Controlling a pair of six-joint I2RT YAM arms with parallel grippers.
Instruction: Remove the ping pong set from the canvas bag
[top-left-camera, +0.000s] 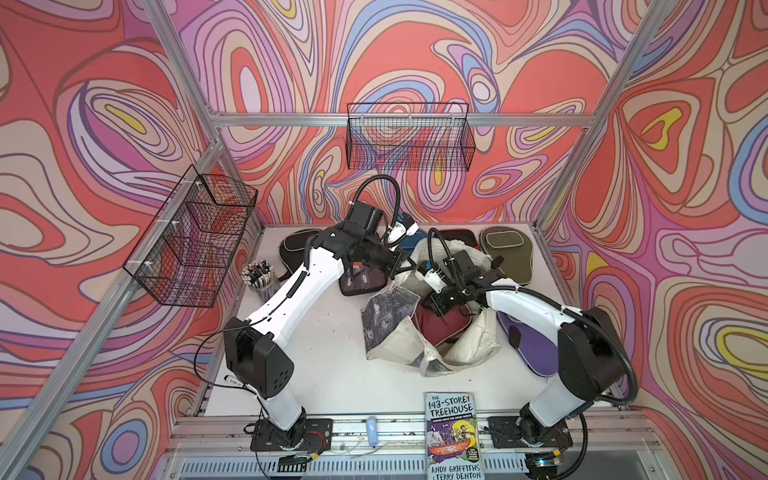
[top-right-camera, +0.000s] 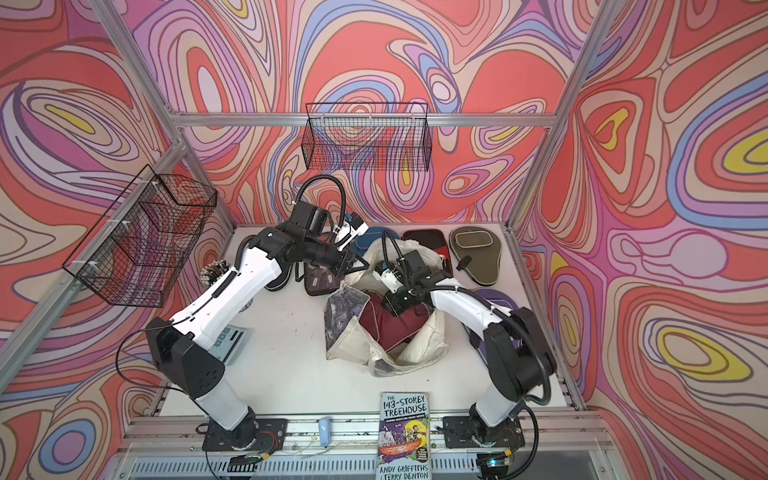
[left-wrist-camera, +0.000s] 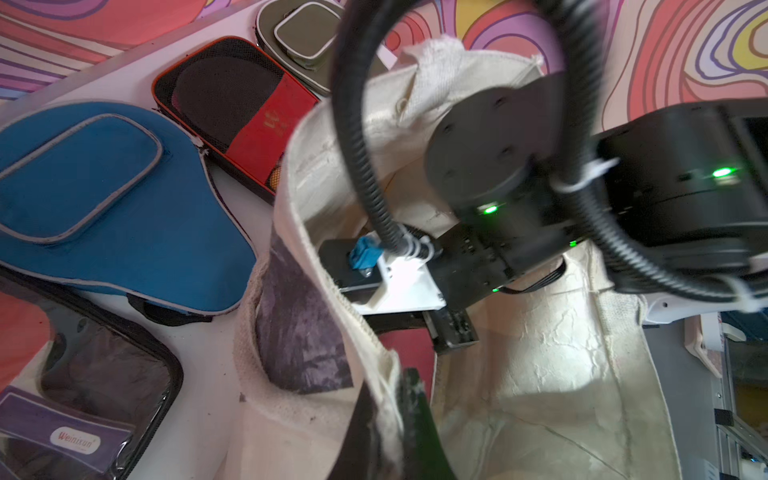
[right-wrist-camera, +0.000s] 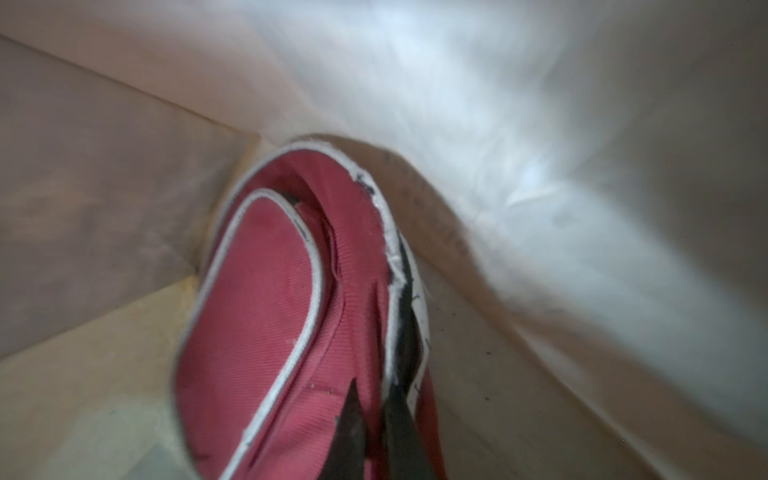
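Note:
The maroon ping pong set case (right-wrist-camera: 264, 280), with white piping and a front pocket, is inside the cream canvas bag (top-left-camera: 472, 352). In the right wrist view my right gripper is shut on the case's piped edge, pinching its fabric. From above, the case (top-right-camera: 392, 326) shows in the bag's mouth, partly covered by the right arm. My left gripper is shut on the bag's rim, with the canvas (left-wrist-camera: 316, 256) running up from between its fingers. In the top left view the left gripper (top-left-camera: 409, 265) is at the bag's far left edge.
A blue case (left-wrist-camera: 128, 200), a black and red case (left-wrist-camera: 240, 104), an olive case (top-left-camera: 509, 252) and a purple case (top-left-camera: 534, 348) surround the bag. A pen cup (top-left-camera: 260, 280) stands at left. A book (top-left-camera: 452, 436) lies in front. A pale blue and white item lies on the left-front table.

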